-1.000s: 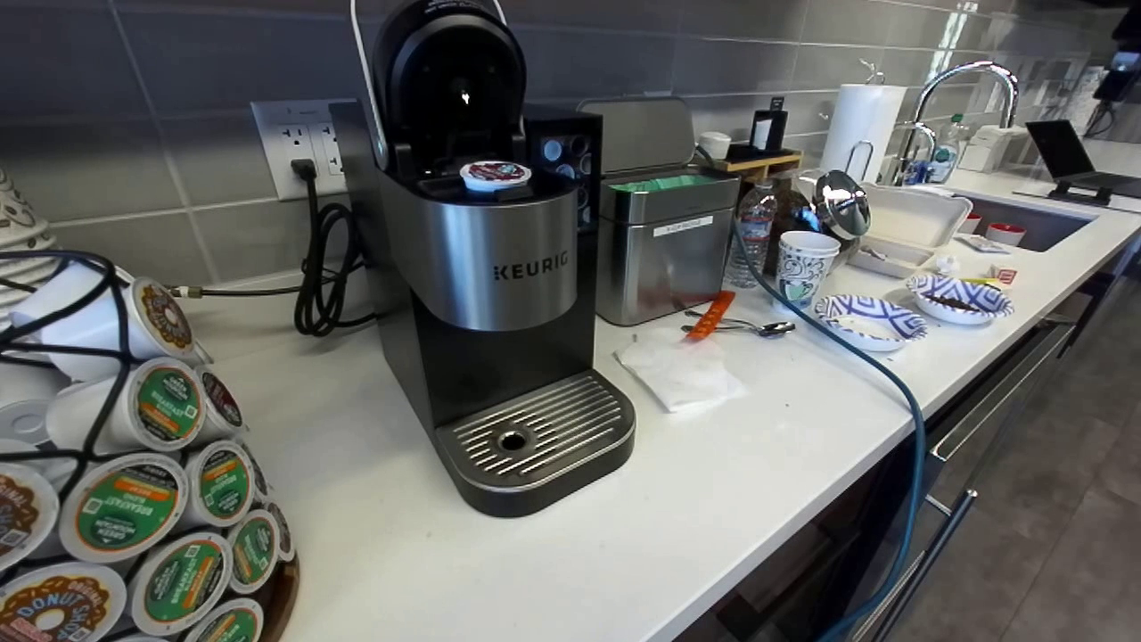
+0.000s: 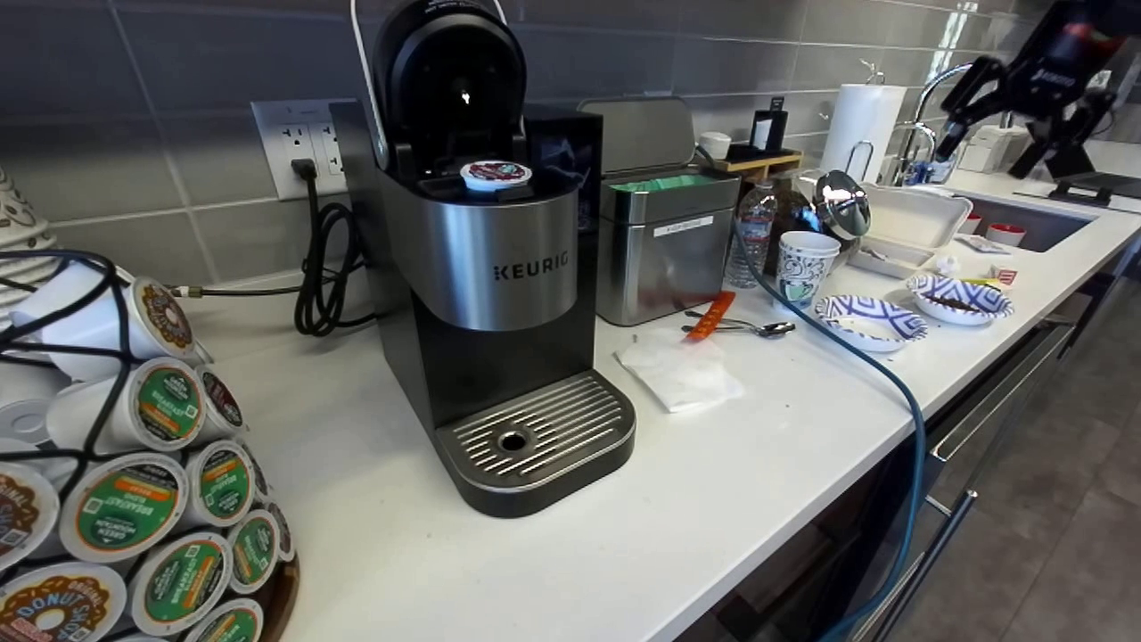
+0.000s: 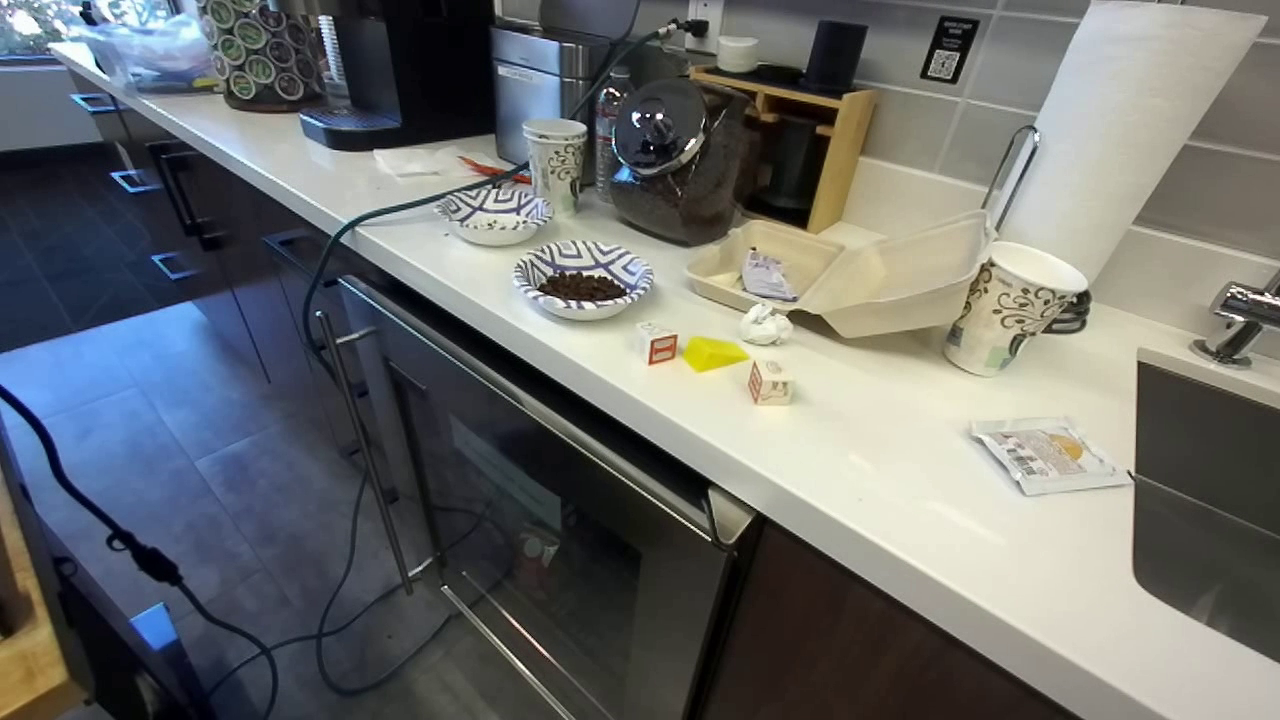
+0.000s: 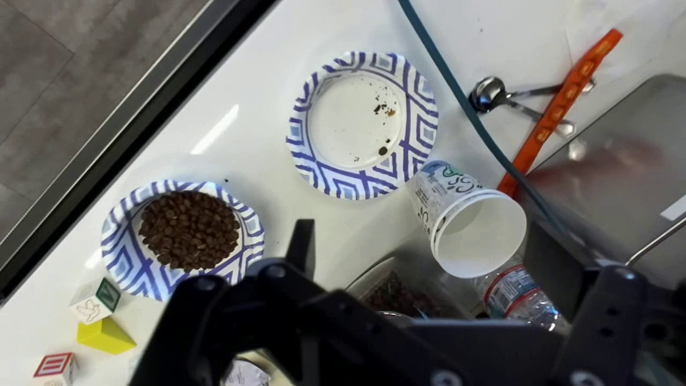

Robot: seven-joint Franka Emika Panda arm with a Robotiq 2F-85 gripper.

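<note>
High over the counter at the upper right of the first exterior view, my gripper (image 2: 986, 159) stands open with nothing between its fingers. In the wrist view the patterned paper cup (image 4: 444, 186) appears between the spread fingertips, but well below them. Coffee beans (image 4: 189, 231) fill one blue-and-white bowl (image 4: 119, 244); the other bowl (image 4: 411, 135) holds only crumbs. The Keurig machine (image 2: 497, 262) has its lid raised, and a pod (image 2: 495, 175) sits at its top opening. A glass jar (image 3: 684, 198) of dark contents leans with its shiny lid facing outward.
A teal cable (image 2: 904, 390) crosses the counter beside the cup. Spoons (image 4: 490, 93) and an orange strip (image 4: 566, 103) lie near the steel bin (image 2: 663, 262). Small blocks (image 3: 770, 384) and an open takeout box (image 3: 894, 282) are nearer the sink (image 3: 1200, 516). Counter before the Keurig is clear.
My gripper has come into the first exterior view at the upper right, above the sink area, where only a dark part showed at the edge. The counter items look unmoved.
</note>
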